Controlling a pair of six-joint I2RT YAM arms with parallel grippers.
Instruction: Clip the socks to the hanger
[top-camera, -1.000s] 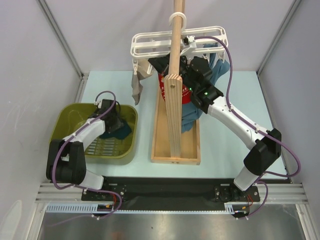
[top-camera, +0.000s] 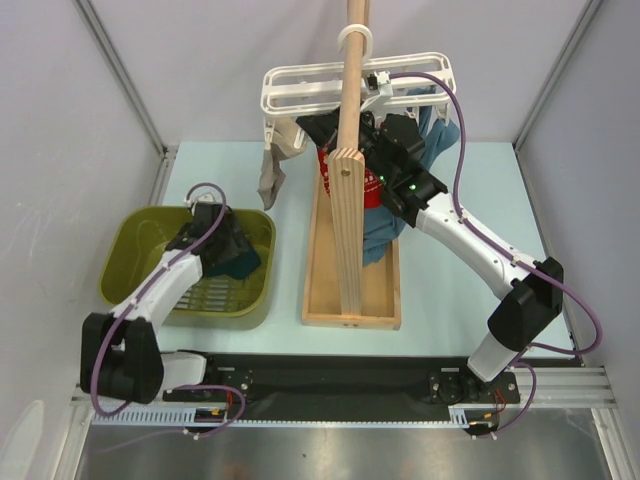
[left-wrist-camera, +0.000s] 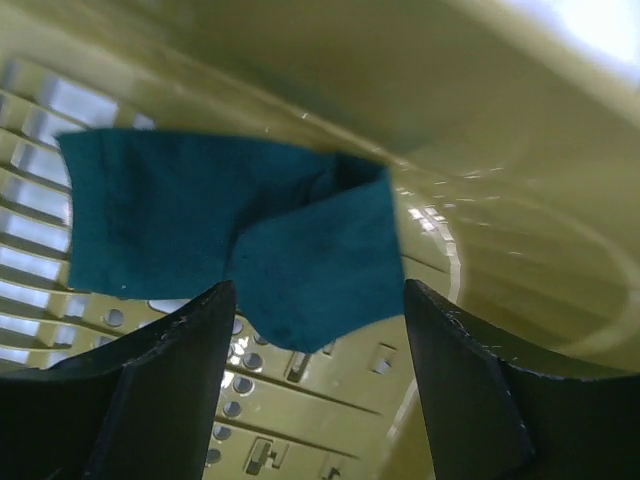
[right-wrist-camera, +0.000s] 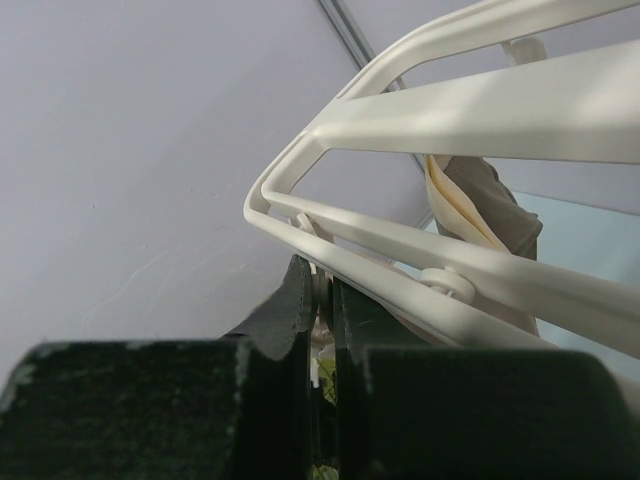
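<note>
A dark teal sock (left-wrist-camera: 310, 265) lies partly folded over on the slotted floor of the olive basin (top-camera: 262, 225). Above it, in the left wrist view, my left gripper is open, its fingers spread wide and nothing held. In the top view that arm covers part of the sock (top-camera: 243, 265). The white hanger (top-camera: 300, 90) hangs from a wooden stand, with a beige sock (top-camera: 272, 175), a red one (top-camera: 372, 192) and a blue one (top-camera: 380, 235) below it. Under its rail my right gripper is shut on a small pale piece, apparently a clip.
The wooden post (top-camera: 347, 235) stands in front of the hanger and hides part of my right gripper. Its box-like wooden base (top-camera: 318, 290) sits right of the basin. Bare pale blue table (top-camera: 480, 300) lies to the right.
The left arm drew back to the left. The beige sock sways slightly. My right arm stays still.
</note>
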